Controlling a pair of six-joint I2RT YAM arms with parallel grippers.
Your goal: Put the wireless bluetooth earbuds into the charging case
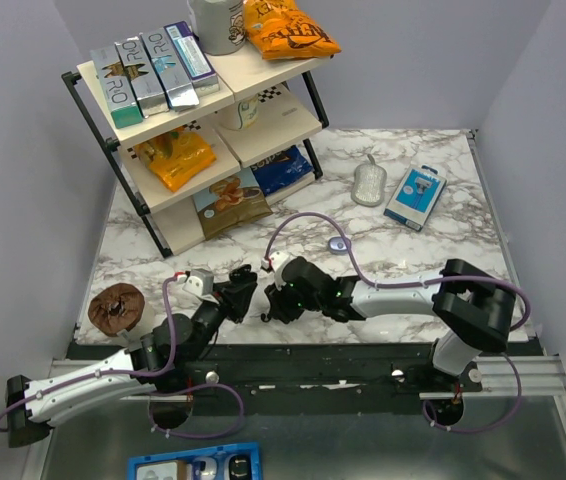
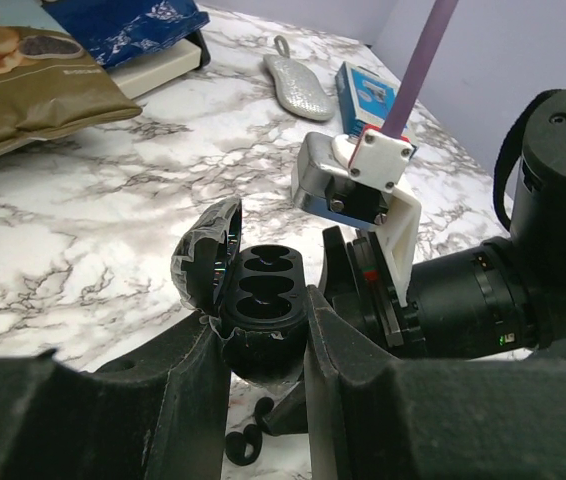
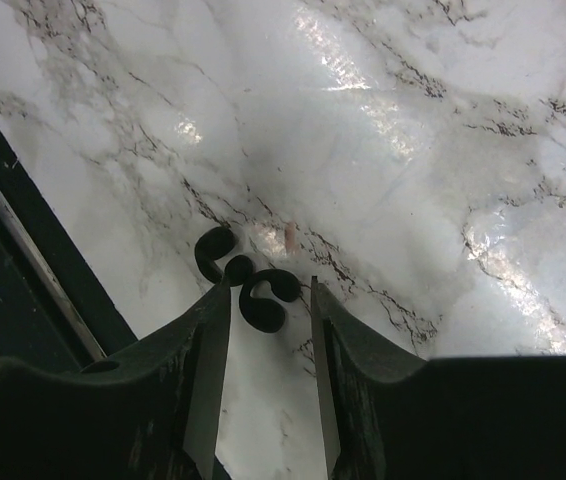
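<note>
My left gripper is shut on the black charging case (image 2: 265,285), held above the table. The case's lid (image 2: 203,262) stands open, with dark hollows showing inside. Two black curved earbuds, one (image 3: 262,316) closer to the fingertips and another (image 3: 221,240) to its upper left, lie close together on the marble. Over them is my right gripper, part open, fingertips either side of the closer earbud with nothing gripped. From above, the left gripper (image 1: 246,290) and right gripper (image 1: 273,303) are side by side near the table's front edge.
Behind the arms stands a shelf rack (image 1: 178,140) with boxes and snack bags. A brown pouch (image 1: 116,309) sits at the left, a small round tin (image 1: 338,245) behind the right arm. A blue box (image 1: 416,197) lies at the back right. Marble between is mostly clear.
</note>
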